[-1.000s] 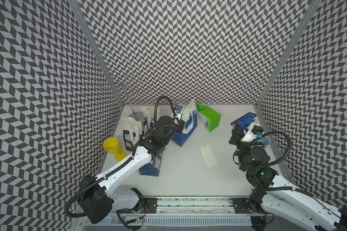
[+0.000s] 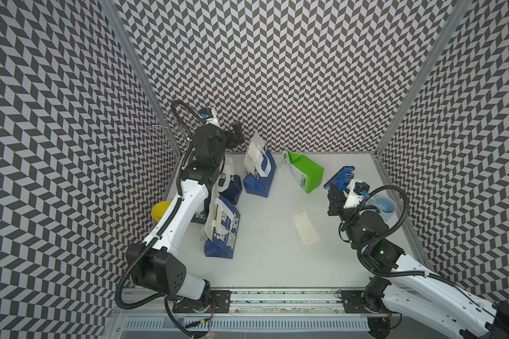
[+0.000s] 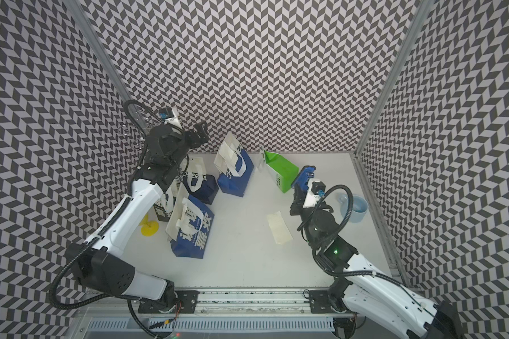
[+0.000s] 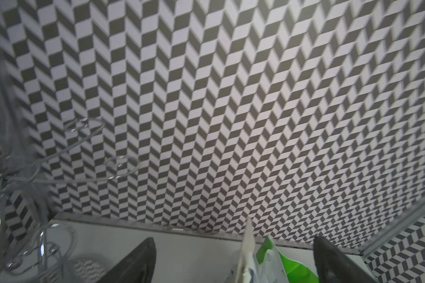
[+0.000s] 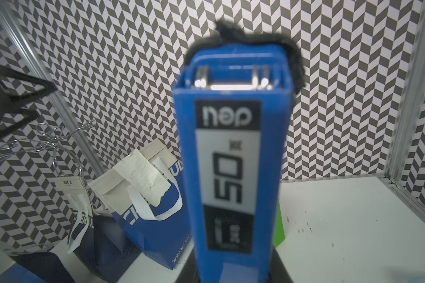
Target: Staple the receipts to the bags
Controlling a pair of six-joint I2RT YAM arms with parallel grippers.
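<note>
The blue deli stapler (image 5: 231, 188) stands upright in the right wrist view. My right gripper (image 2: 336, 197) is shut on it, above the table's right side. My left gripper (image 2: 239, 134) hangs open and empty at the back left, above and apart from the bags. A blue and cream bag (image 2: 258, 185) stands at back centre, with a pale receipt (image 5: 148, 179) against its top; whether it is fastened cannot be seen. To its right is a green bag (image 2: 305, 171). Another blue bag (image 2: 223, 234) stands front left. One receipt (image 2: 306, 228) lies flat mid-table.
A dark blue bag (image 2: 232, 192) is partly behind my left arm. The yellow goblet (image 3: 148, 227) stands at the left edge, and a wire rack (image 4: 33, 179) at the back left. A light blue mug (image 3: 354, 208) sits at right. The front centre is clear.
My left gripper has risen from the back-centre bag and swung back and left. That bag now stands further back and left. My right gripper has carried the stapler slightly left.
</note>
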